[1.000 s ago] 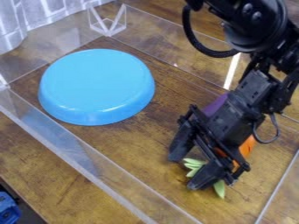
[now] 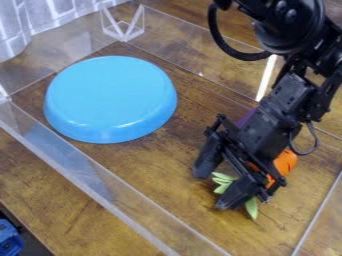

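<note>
My black gripper is low at the right of the view, down on an orange carrot with green leafy top on the wooden surface. The gripper covers much of the carrot, and I cannot tell whether its fingers are open or shut. A purple object lies partly hidden behind the arm.
A large blue plastic disc sits at the upper left. Clear plastic walls border the workspace. A blue object lies at the lower left corner. The wood between disc and gripper is clear.
Only slight motion shows: the gripper and arm have shifted a little over the carrot and its leaves. The blue disc has not moved.
</note>
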